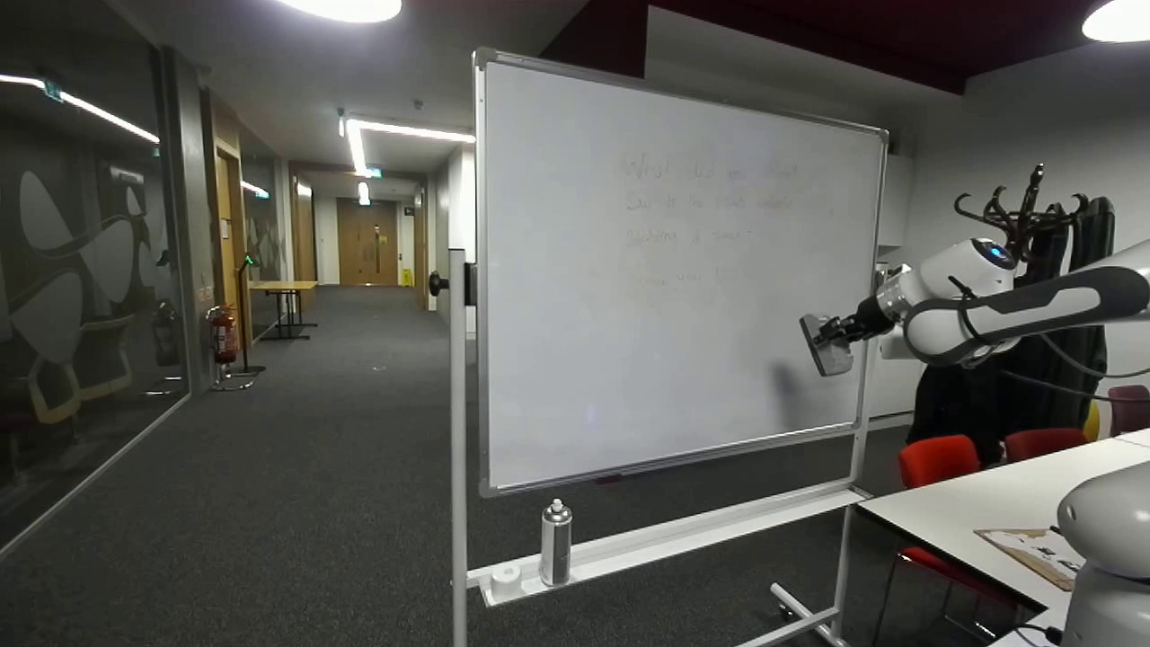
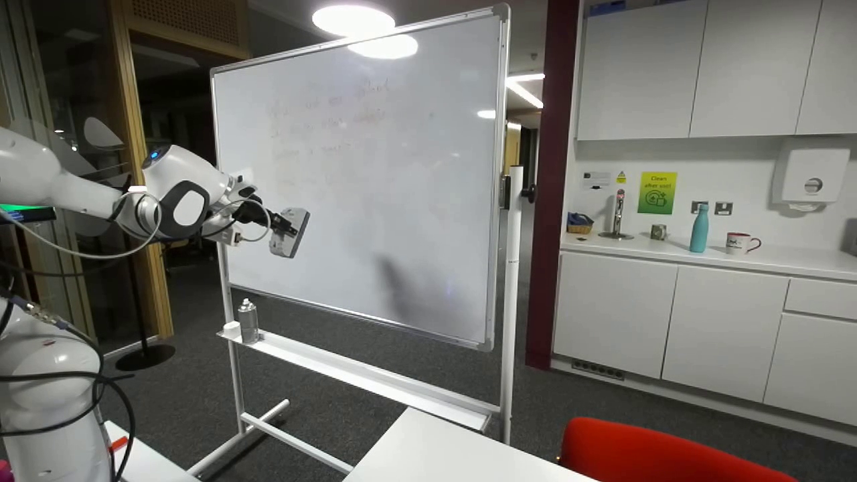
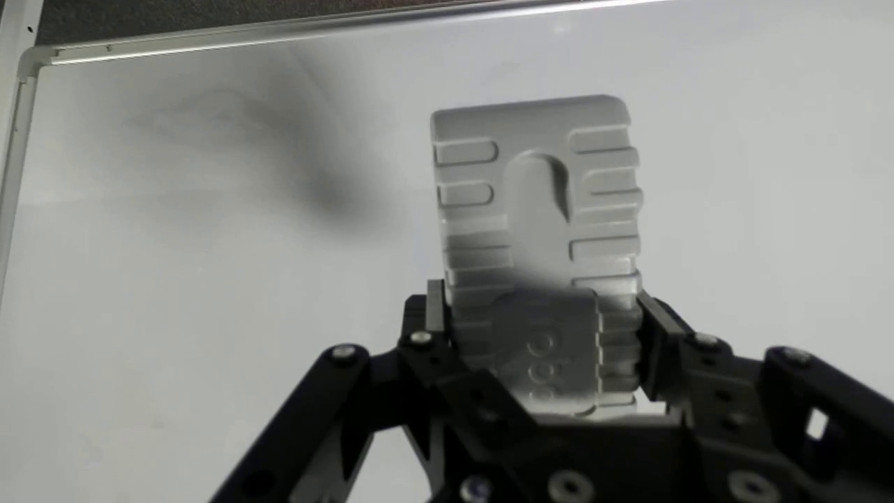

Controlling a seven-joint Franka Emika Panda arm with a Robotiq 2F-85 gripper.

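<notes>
A grey block eraser (image 3: 536, 201) with ribbed sides is clamped between the black fingers of my gripper. In exterior view 1 the eraser (image 1: 827, 347) hangs tilted in front of the right part of the whiteboard (image 1: 647, 356), and my gripper (image 1: 844, 329) is to the right of it. Exterior view 2 shows the eraser (image 2: 290, 233) held off the board's surface, with a dark shadow lower on the board. Faint handwriting (image 1: 706, 199) runs in several lines across the upper part of the board.
A silver spray can (image 1: 555, 543) and a small white roll (image 1: 504, 582) stand on the white tray (image 1: 690, 539) below the board. A white table (image 1: 981, 507) and red chairs (image 1: 938, 460) are at the right.
</notes>
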